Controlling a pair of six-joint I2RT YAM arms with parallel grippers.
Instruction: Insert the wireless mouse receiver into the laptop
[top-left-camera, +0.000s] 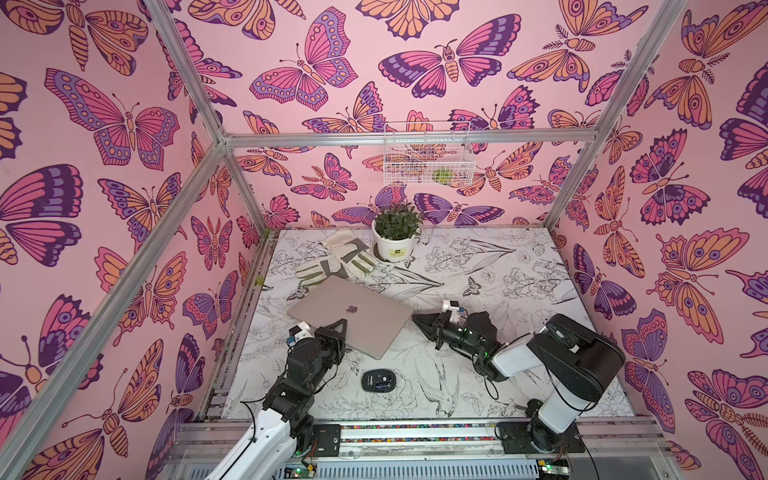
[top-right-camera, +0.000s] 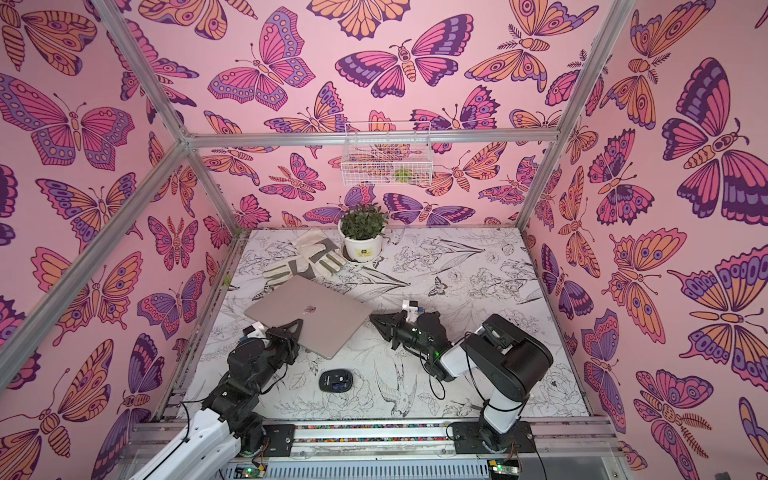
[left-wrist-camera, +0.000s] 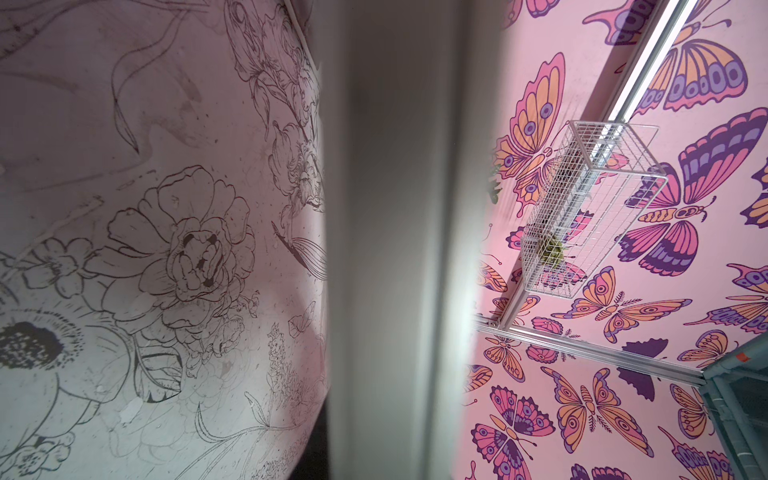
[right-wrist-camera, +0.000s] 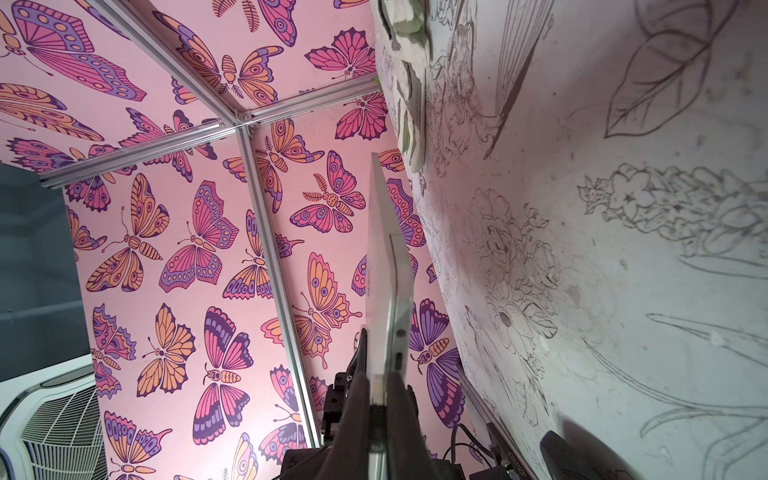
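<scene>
The closed grey laptop is held tilted above the table, its front-left edge in my left gripper, which is shut on it. In the left wrist view the blurred laptop fills the middle and hides the fingertips. My right gripper is at the laptop's right-hand edge, shut. The right wrist view shows this edge of the laptop almost end-on, with small dark ports, just beyond the fingertips. Whether the tiny receiver is between those tips or in a port, I cannot tell. A black mouse lies in front.
Striped work gloves and a white-potted plant stand behind the laptop. A white wire basket hangs on the back rail. The table's right rear is clear.
</scene>
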